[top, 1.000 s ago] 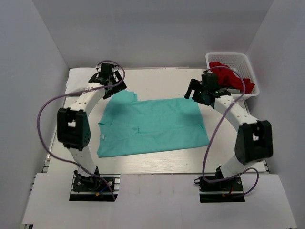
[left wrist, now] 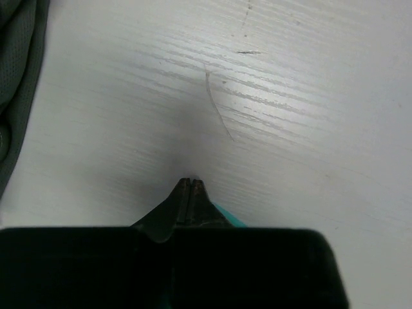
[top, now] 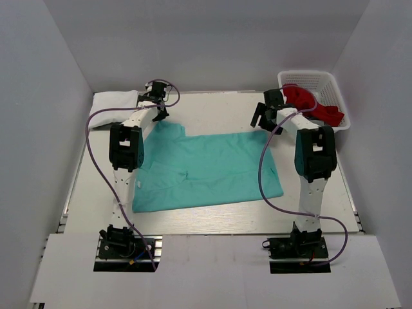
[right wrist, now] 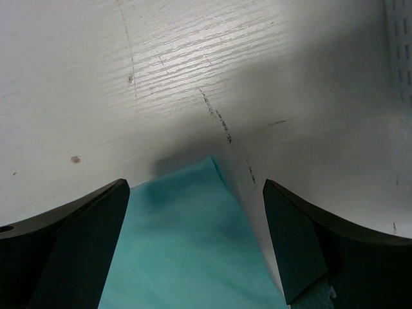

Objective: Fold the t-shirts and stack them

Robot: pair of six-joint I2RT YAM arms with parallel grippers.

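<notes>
A teal t-shirt lies on the white table with its near side folded over. My left gripper is shut at its top left corner, with a bit of teal showing behind the fingertips in the left wrist view; whether cloth is between them is not visible. My right gripper stands open above the top right corner of the shirt, with the corner between and below its fingers in the right wrist view.
A white basket holding red cloth stands at the back right. A white folded item lies at the back left, and dark cloth edges the left wrist view. The table's back middle is clear.
Both arms have moved inward to the shirt's upper corners. The left gripper has shut since about a second ago; the right remains open.
</notes>
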